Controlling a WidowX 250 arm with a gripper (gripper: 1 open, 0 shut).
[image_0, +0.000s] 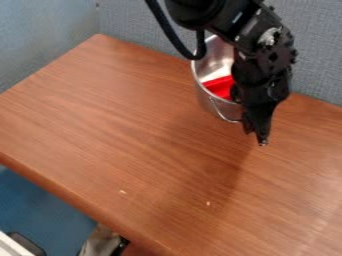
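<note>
My black gripper hangs over the right side of the table, in front of a steel pot with something red inside it. Its fingertips are at the pot's right side, and the arm hides much of the pot. Whether the fingers are open or shut, or on the pot's rim, I cannot tell.
The wooden table is clear across its left and middle. A grey padded wall stands behind it. Beyond the near left edge is blue floor with some objects at the bottom.
</note>
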